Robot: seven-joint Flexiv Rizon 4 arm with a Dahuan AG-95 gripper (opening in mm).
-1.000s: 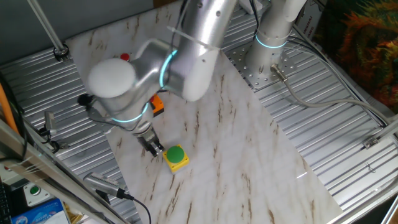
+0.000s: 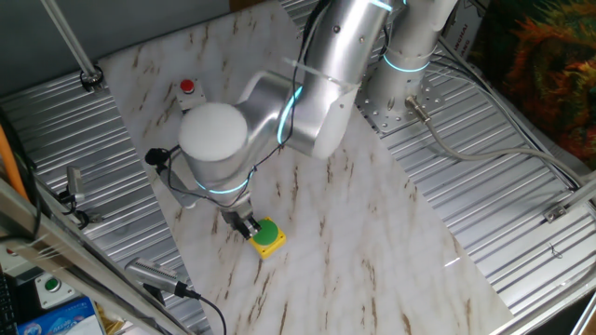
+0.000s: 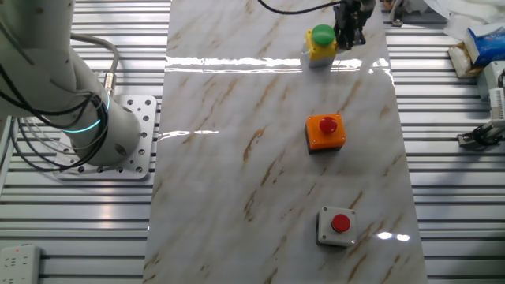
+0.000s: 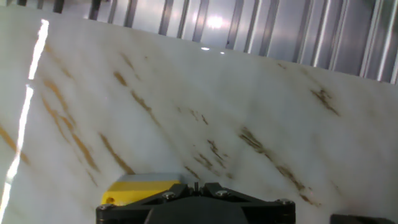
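Observation:
A yellow box with a domed green button (image 2: 266, 232) rests on the marble-patterned table. Right against its left side in exterior view 1 is my gripper (image 2: 251, 226), its fingertips at the button's edge; whether they press on it cannot be made out. Seen from exterior view 2, the gripper (image 3: 352, 36) stands just to the right of the green button (image 3: 323, 34). The wrist view has the black fingers drawn together, with nothing showing between them, and part of the yellow box (image 4: 140, 191) close by on the left. The button's top is out of that view.
An orange box with a red button (image 3: 325, 133) and a grey box with a red button (image 3: 338, 227) stand apart on the table. In exterior view 1 my arm hides the orange one. Bare marble (image 3: 229, 181) lies left of the boxes; slatted metal (image 3: 442, 213) borders the table.
My gripper has moved right, from beside the green-button box to against it. The box has shifted slightly right. The arm now covers the orange box in exterior view 1.

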